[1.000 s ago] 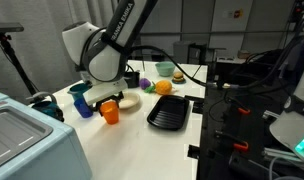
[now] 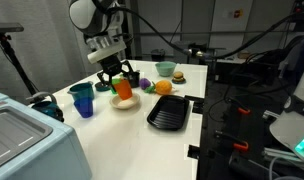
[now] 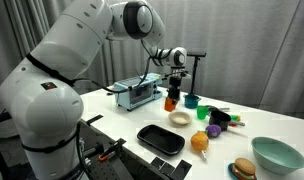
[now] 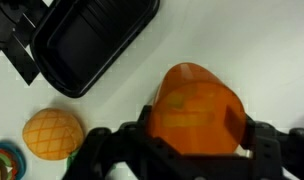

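An orange cup (image 2: 123, 89) is held above the table, with my gripper (image 2: 116, 78) shut on it. From the second outside camera the cup (image 3: 171, 102) shows just left of the pale plate (image 3: 180, 118). The wrist view has the orange cup (image 4: 197, 110) between the dark fingers at the bottom, filling the middle. In the first outside view the cup stands in front of the plate (image 2: 125, 101) and hides part of it; whether it touches the plate I cannot tell.
A black tray (image 2: 170, 113) lies nearer the front, with an orange pumpkin-like item (image 2: 163, 87) behind it. A blue cup (image 2: 83, 99) stands left. The toaster oven (image 2: 32, 140) fills the left front corner. A green bowl (image 3: 278, 155) and a burger (image 3: 241, 170) sit at the far side.
Over the last second, my gripper has carried the orange cup rightward and up in the first outside view, from beside the plate to in front of it. The grip stays shut.
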